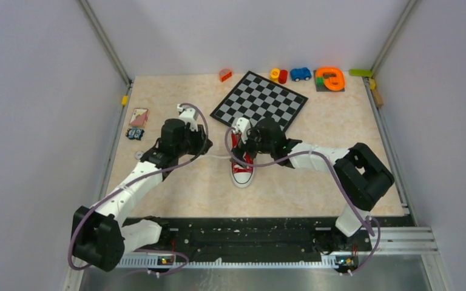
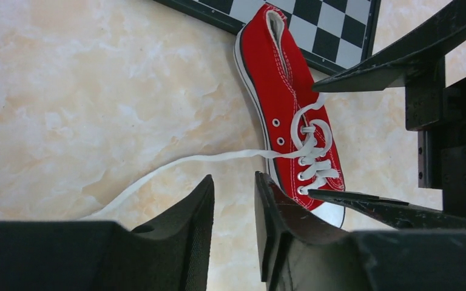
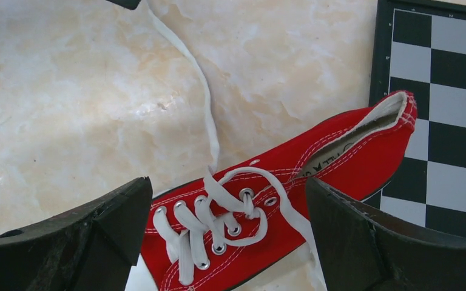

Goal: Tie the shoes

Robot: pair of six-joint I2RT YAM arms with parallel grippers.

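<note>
A red shoe (image 1: 243,177) with white laces stands mid-table, toe toward the front. Over its laces (image 3: 218,215) my right gripper is open, its fingers spread across them with nothing gripped. One lace (image 2: 218,156) stretches left from the shoe and passes out of sight beneath my left gripper. That gripper hovers left of the shoe with its fingertips apart, and nothing shows between them. The other lace (image 3: 288,212) crosses to the shoe's right side and runs beside a right finger (image 3: 340,224). The laces form a loose crossing near the upper eyelets.
A checkered board (image 1: 261,100) lies behind the shoe, close to its heel. Toys, including a blue car (image 1: 301,74) and an orange ring (image 1: 330,79), line the back. The table in front of the shoe is clear.
</note>
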